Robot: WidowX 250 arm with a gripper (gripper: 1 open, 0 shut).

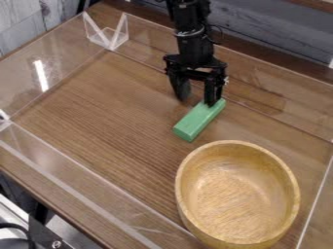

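Observation:
A black robot gripper (196,78) hangs from the top centre of the camera view over the wooden table (92,146), its fingers standing open. Just below and right of it lies a green rectangular block (198,121), set diagonally. The dark fingers and their shadows partly blend, so their exact contact with the block is hard to tell.
A round wooden bowl (239,193) fills the lower right. A clear wire-like holder (107,31) stands at the upper left. Dark cables lie at the lower left corner. The left and middle of the table are otherwise clear.

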